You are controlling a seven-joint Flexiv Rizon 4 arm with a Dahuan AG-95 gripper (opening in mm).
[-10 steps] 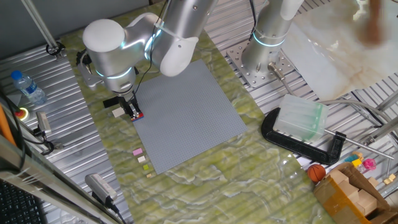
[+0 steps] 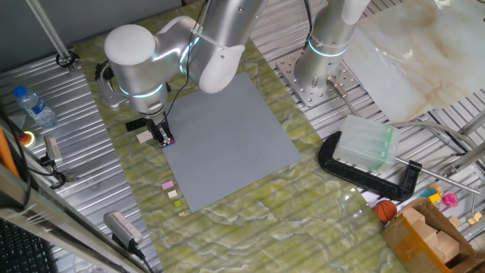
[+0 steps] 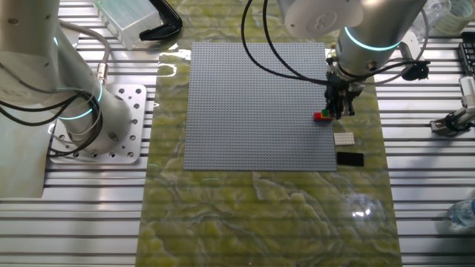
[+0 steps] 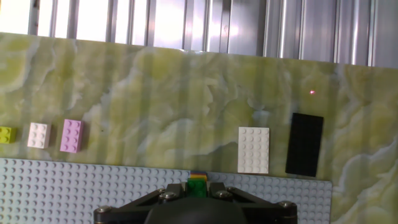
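At the edge of the grey baseplate [image 2: 231, 144], my gripper points down with its fingers on either side of a green brick [image 4: 197, 188]; it looks shut on that brick. Just beyond the green brick, a thin strip of dark and orange-yellow bricks [image 4: 198, 175] shows. Exterior view 2 has a red brick [image 3: 319, 116] at the fingertips, on the plate's edge. Red and blue bits [image 2: 168, 142] peek out below the fingers in exterior view 1. How these bricks are joined is hidden by the gripper.
Off the plate lie a white brick [image 4: 254, 150], a black brick [image 4: 305, 144], a pink brick [image 4: 71, 135], a small white brick [image 4: 38, 135] and a lime brick [image 4: 7, 135]. Most of the baseplate is bare. A black clamp [image 2: 364, 178] and a cardboard box [image 2: 424, 235] stand away from it.
The arm's upper part has shifted very slightly, while the fingertips stay at the same spot on the plate's edge. A blurred brown shape at the top right has left the view.
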